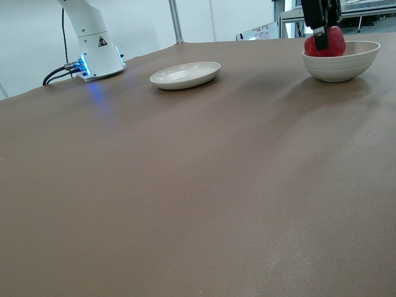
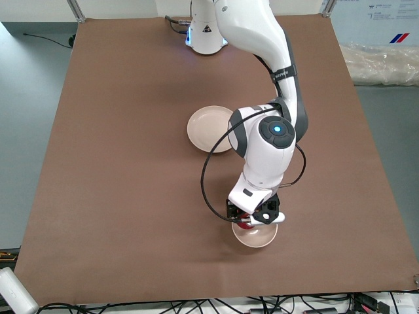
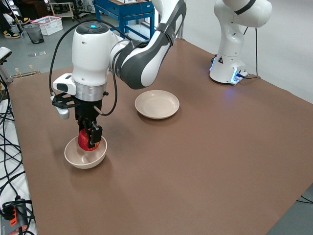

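Observation:
A red apple (image 1: pixel 331 43) sits in a cream bowl (image 1: pixel 337 65), at the right of the top view and near the table's left edge in the right view (image 3: pixel 85 159). My black gripper (image 3: pixel 89 137) reaches down onto the apple from above, its fingers around it; whether they press on it I cannot tell. In the left view the wrist hides most of the apple, above the bowl (image 2: pixel 255 239). An empty cream plate (image 3: pixel 157 104) lies behind the bowl, apart from it.
My white robot base (image 3: pixel 226 68) with cables stands at the back of the brown table (image 2: pixel 118 163). The table is otherwise clear. Loose cables run beyond the near edge beside the bowl.

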